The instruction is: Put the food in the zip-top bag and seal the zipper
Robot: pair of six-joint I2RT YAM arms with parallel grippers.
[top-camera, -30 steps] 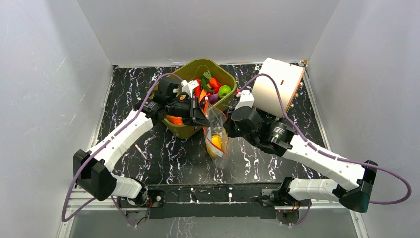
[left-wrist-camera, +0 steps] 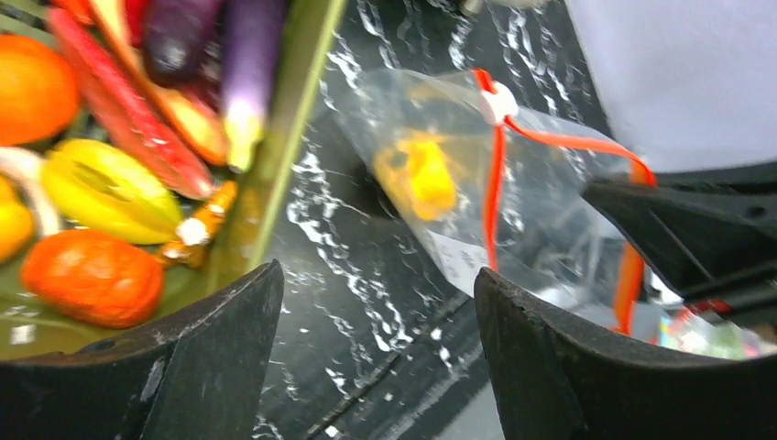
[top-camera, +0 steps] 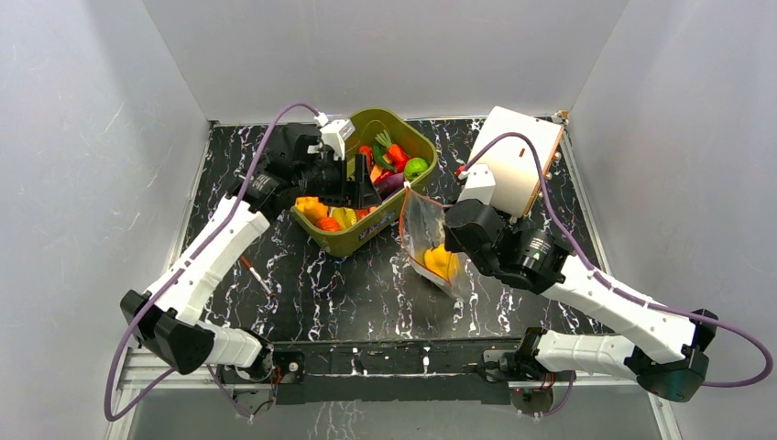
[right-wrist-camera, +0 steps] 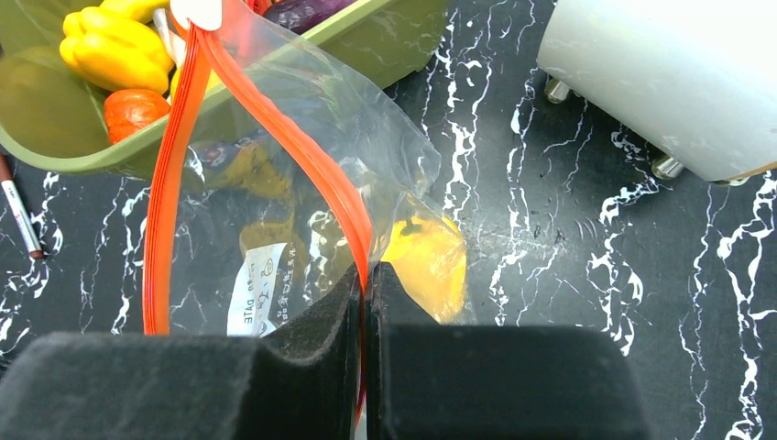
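Note:
The clear zip bag [top-camera: 423, 229] with orange zipper stands on the table, a yellow pepper [top-camera: 440, 262] inside and its slider [left-wrist-camera: 499, 104] at one end. My right gripper is shut on the bag's zipper edge. My left gripper is open with nothing between its fingers, over the green bin's [top-camera: 325, 240] near side in the top view. The bin holds vegetables, among them yellow peppers [right-wrist-camera: 114, 50], eggplants [left-wrist-camera: 247, 73] and a green round item [top-camera: 415, 168].
A white roll [top-camera: 513, 156] lies at the back right. A marker [top-camera: 257, 275] lies left of the bin. The front middle of the table is bare around the bag.
My left gripper has let go of the bag and moved up and left toward the bin. My right gripper has moved right with the bag, which now stands more open.

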